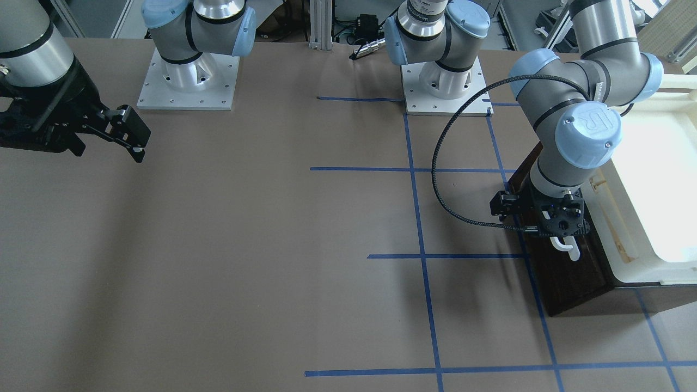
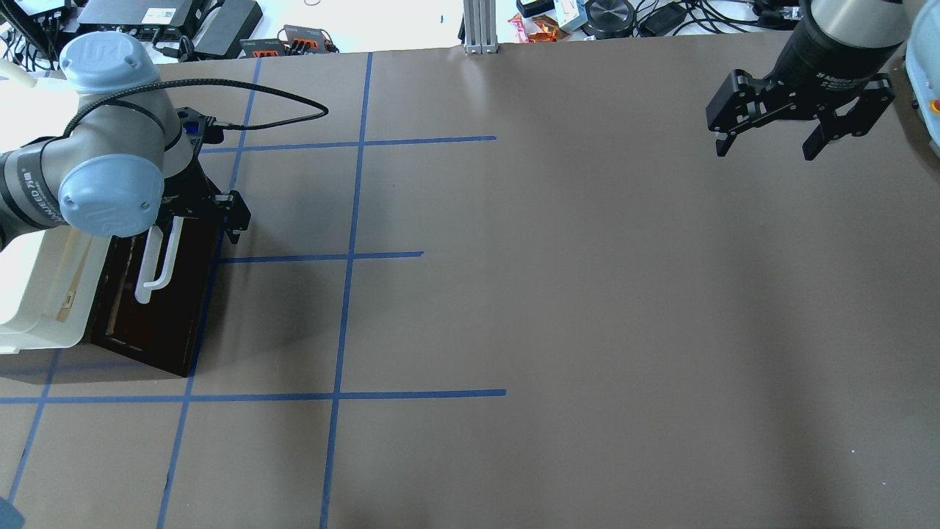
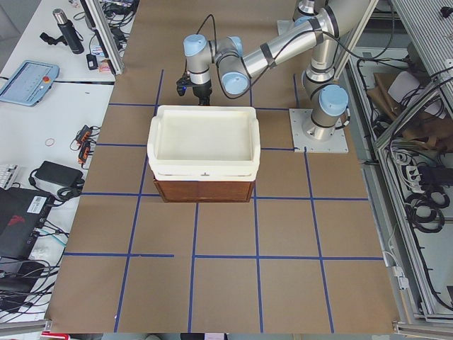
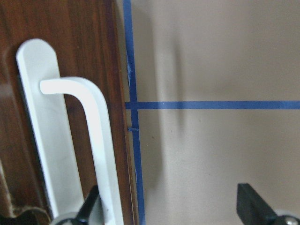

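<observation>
A dark wooden box (image 1: 568, 281) with a white plastic bin (image 3: 203, 142) on top has a white handle (image 4: 103, 145) on its side. My gripper is at that handle, one finger tucked behind the handle's bar and the other out over the floor beyond the box edge, so the fingers stand open. In the front and top views the gripper housing hides much of the fingers and part of the handle.
Another arm's black gripper (image 2: 767, 132) hangs over the floor on the far side, away from the box. Other arm bases stand along the table edge. The taped floor (image 2: 573, 264) between is clear.
</observation>
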